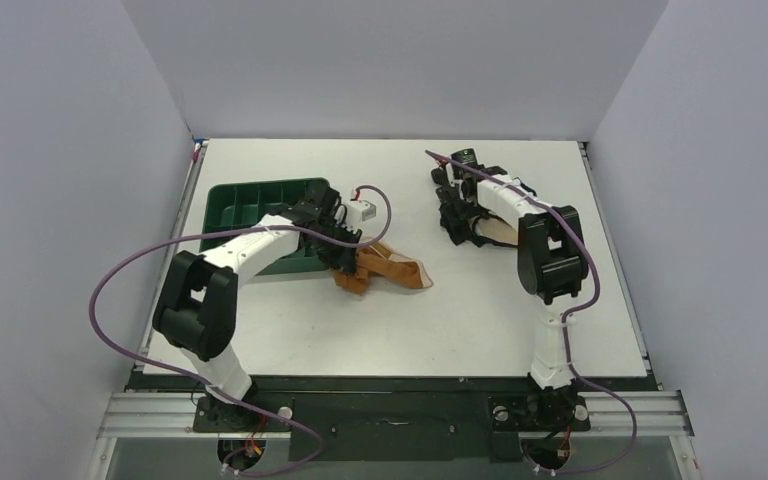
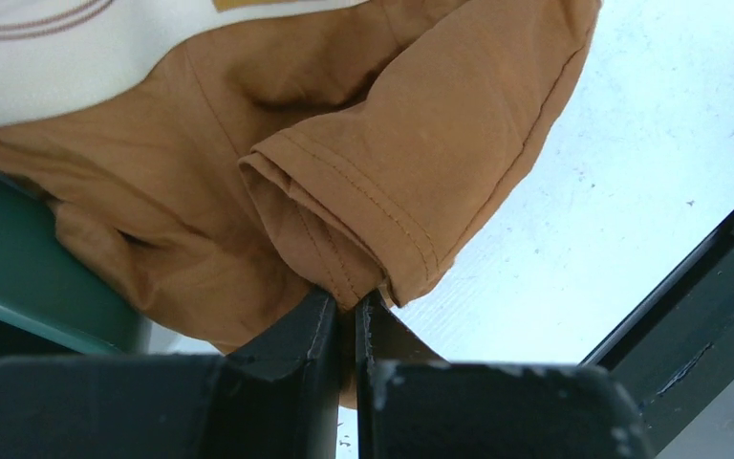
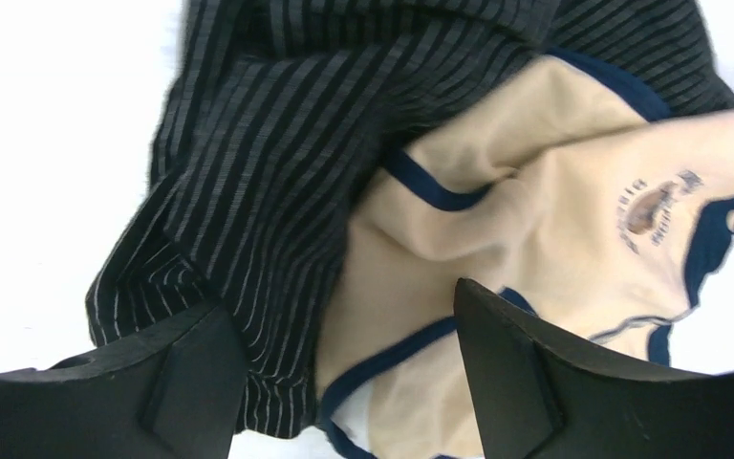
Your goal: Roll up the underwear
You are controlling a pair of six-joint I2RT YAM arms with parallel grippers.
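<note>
Brown underwear with a pale waistband lies crumpled on the white table, right of the green box. My left gripper is shut on a folded hem of this brown underwear; part of the cloth rests against the box wall. Dark striped underwear and beige underwear with navy trim lie bunched together at the table's back right. My right gripper is over them, its fingers spread apart, with dark and beige cloth below and between. Whether those fingers touch the cloth cannot be told.
The green compartment box stands at the left, partly under my left arm; its compartments look empty where visible. The front of the white table is clear. A dark rail runs along the front edge.
</note>
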